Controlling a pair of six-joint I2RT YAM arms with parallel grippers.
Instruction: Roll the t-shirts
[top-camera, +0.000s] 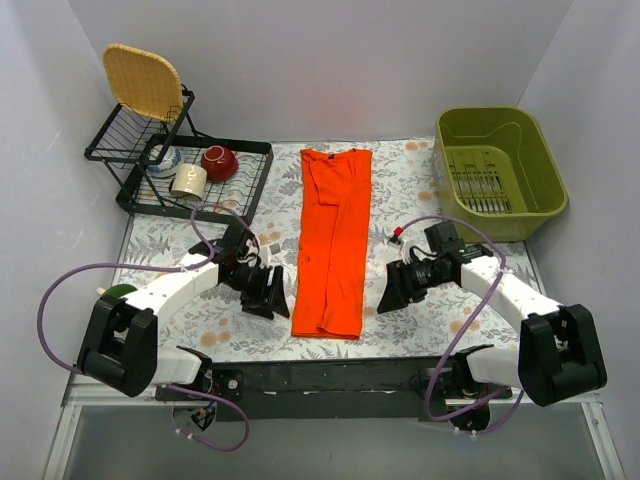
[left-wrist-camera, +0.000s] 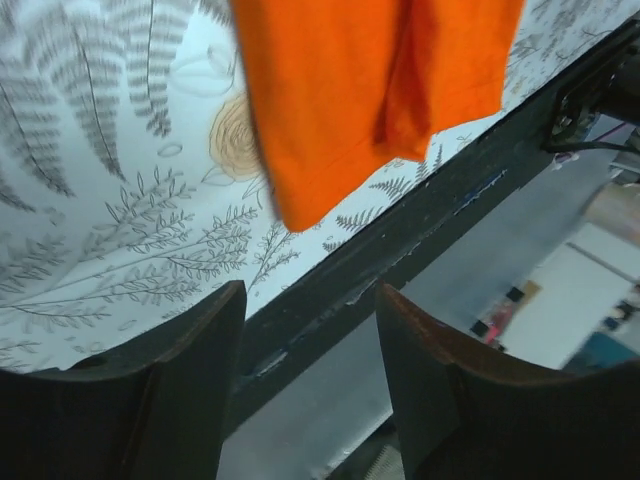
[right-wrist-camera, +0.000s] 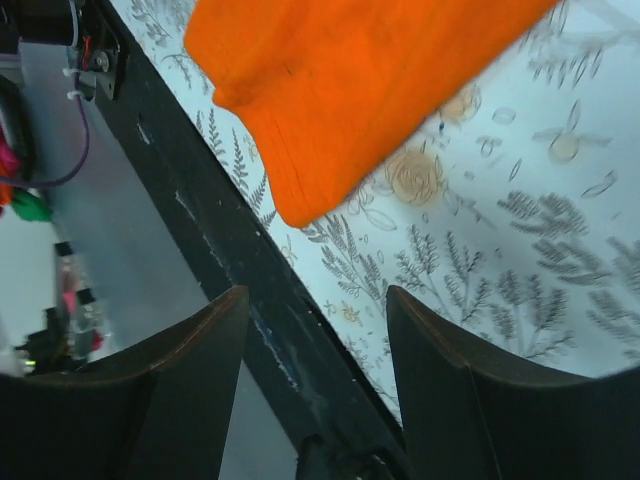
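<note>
An orange t-shirt (top-camera: 333, 250) lies folded lengthwise into a long strip down the middle of the patterned mat. My left gripper (top-camera: 267, 300) is low beside the strip's near left end, fingers apart; in the left wrist view the shirt's near corner (left-wrist-camera: 305, 200) is just beyond the fingertips. My right gripper (top-camera: 398, 295) is open to the right of the near end, with the cloth (right-wrist-camera: 330, 170) ahead of its fingertips. Neither holds anything.
A dark dish rack (top-camera: 145, 205) with a red bowl and mugs stands at the back left, a green basket (top-camera: 548, 195) at the back right. The mat (top-camera: 450, 330) ends at a dark front edge.
</note>
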